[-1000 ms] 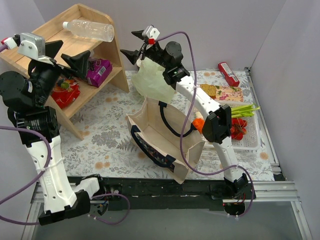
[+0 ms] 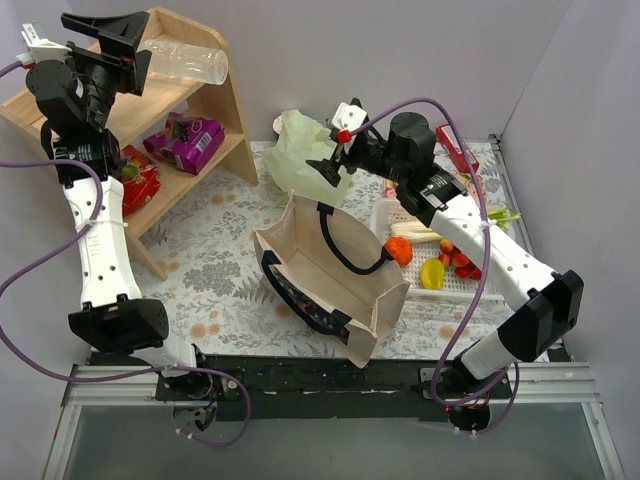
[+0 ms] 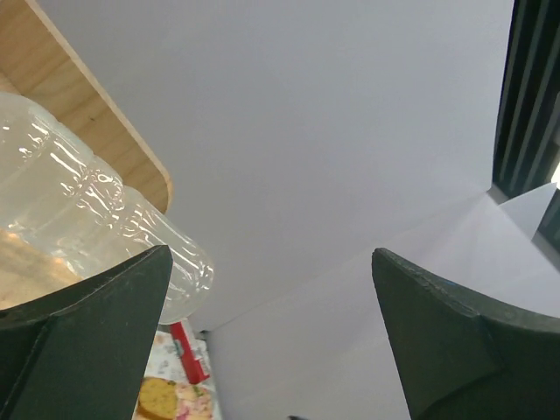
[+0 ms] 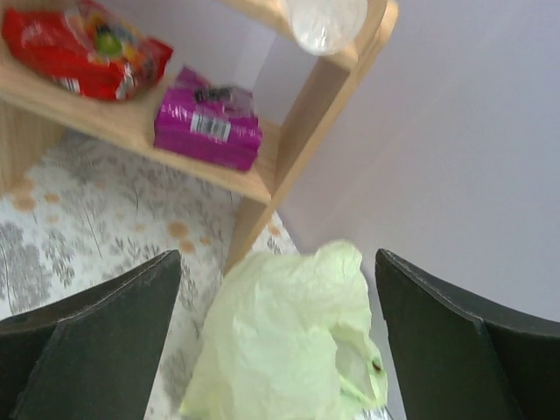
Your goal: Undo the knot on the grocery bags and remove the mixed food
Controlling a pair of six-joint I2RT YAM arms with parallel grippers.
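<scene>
A pale green plastic bag [image 2: 300,150] lies crumpled at the back middle; its contents and any knot are hidden. My right gripper [image 2: 330,160] hangs open over it, and the bag [image 4: 271,332] sits low between the fingers in the right wrist view, apart from them. An empty canvas tote [image 2: 315,280] with navy handles stands open in front. My left gripper [image 2: 125,45] is open at the upper shelf, beside a clear bottle [image 2: 185,60]; the bottle [image 3: 96,201] lies on its side in the left wrist view.
The wooden shelf [image 2: 235,160] holds purple [image 2: 185,145] and red [image 2: 138,180] packets below. A white basket [image 2: 450,290] of vegetables stands right, with a red box [image 2: 455,145] behind. Table space [image 2: 200,300] is clear front left.
My left gripper has risen toward the back of the upper shelf. My right gripper has moved right and toward the front, from the back wall to over the green bag.
</scene>
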